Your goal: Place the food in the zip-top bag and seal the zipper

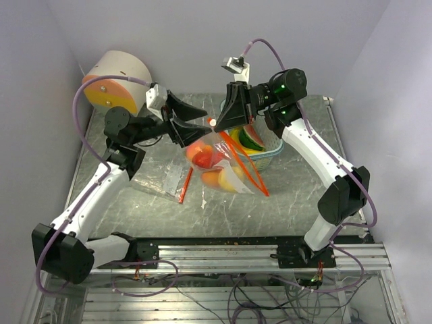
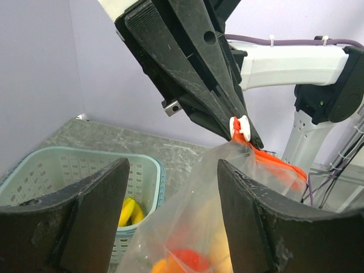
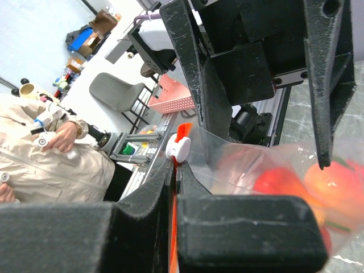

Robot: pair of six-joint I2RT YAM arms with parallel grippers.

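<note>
The clear zip top bag (image 1: 219,145) hangs between the arms, its orange zipper (image 1: 243,164) slanting down to the right. Rounded red, orange and yellow food (image 1: 210,178) shows inside it. My right gripper is shut on the bag's zipper end, where the orange strip runs between its fingers beside a white slider (image 3: 178,148). Close by on the left, my left gripper (image 1: 207,123) stands open. Its two fingers (image 2: 94,207) are wide apart in the left wrist view, and the bag's film shows in and beyond the gap; contact cannot be made out.
A pale green basket (image 1: 275,144) behind the bag holds a watermelon slice (image 1: 250,138) and bananas (image 2: 131,212). Another clear bag (image 1: 158,177) lies flat at the left with its red zipper (image 1: 185,185). A large roll (image 1: 128,74) stands back left. The front of the table is clear.
</note>
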